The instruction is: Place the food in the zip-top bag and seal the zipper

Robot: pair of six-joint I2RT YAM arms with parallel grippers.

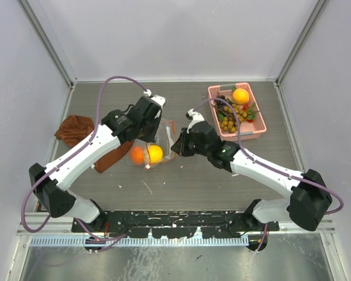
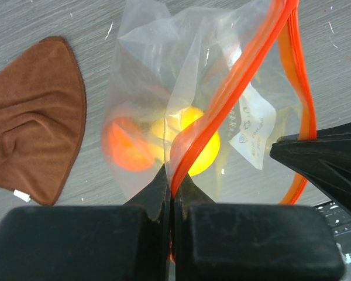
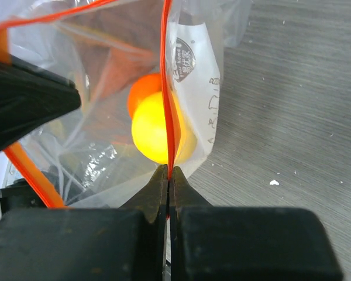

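The clear zip bag [image 2: 134,76] with orange zipper stands open on the table, holding an orange fruit [image 2: 128,143] and a yellow fruit [image 3: 155,129]. My left gripper is shut on the bag's zipper edge. My right gripper is shut on the opposite orange edge, seen at the right in the left wrist view.
A pink basket [image 1: 263,129] at the back right holds a yellow fruit, grapes and other produce. A brown cloth [image 2: 35,123] lies left of the bag. The front of the table is clear.
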